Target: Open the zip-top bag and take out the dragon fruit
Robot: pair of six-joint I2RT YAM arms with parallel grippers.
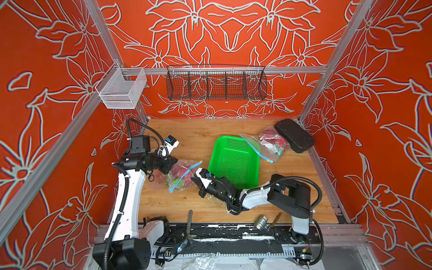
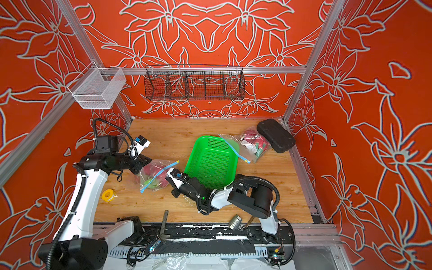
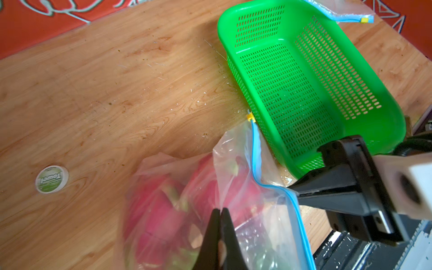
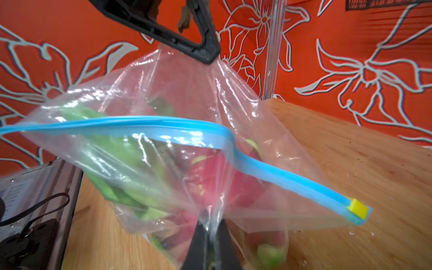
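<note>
A clear zip top bag (image 3: 254,193) with pink-and-green dragon fruit (image 3: 150,216) inside lies left of the green basket. Its blue zip strip (image 4: 180,130) runs along the mouth, the yellow slider (image 4: 357,208) at one end. My left gripper is shut on the bag's film, which rises to a peak at its tips in the right wrist view. On the mouth side, my right gripper is also shut, with film gathered into folds between its fingers. The bag stretches between the two grippers. Whether the zip lips are parted, I cannot tell.
Close to the right gripper stands the empty green basket (image 1: 210,164). Beyond it lie another zip bag (image 1: 274,144) and a black case (image 1: 293,135). A yellow tape roll (image 2: 108,195) sits at the left. Bare table lies behind the bag.
</note>
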